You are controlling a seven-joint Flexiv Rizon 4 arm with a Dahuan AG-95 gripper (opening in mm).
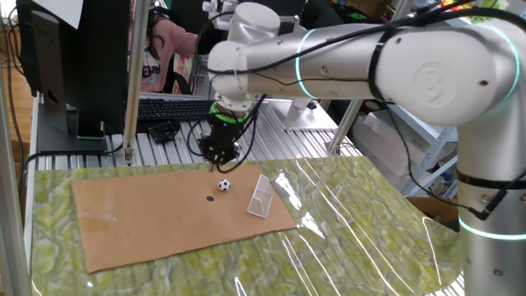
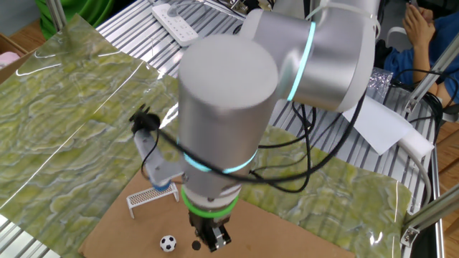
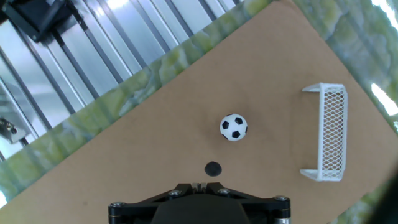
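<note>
A small black-and-white soccer ball [image 3: 234, 127] rests on a brown cardboard sheet [image 3: 155, 143]. To its right in the wrist view stands a white toy goal [image 3: 333, 132] with a net, its open side towards the ball. Between the ball and my gripper lies a dark round spot [image 3: 213, 168] on the cardboard. The gripper's fingertips look drawn together, and nothing shows between them. In exterior view 1 the gripper [image 1: 215, 167] hangs above the sheet's far edge, apart from the ball [image 1: 224, 186] and the goal [image 1: 260, 197].
Green marbled covering [image 1: 353, 222] surrounds the cardboard, with clear room to the right. Behind it runs a ribbed metal surface [image 1: 271, 141] bearing a keyboard [image 1: 174, 109]. An upright metal post [image 1: 135, 82] stands at the back left. Loose cables hang around the wrist.
</note>
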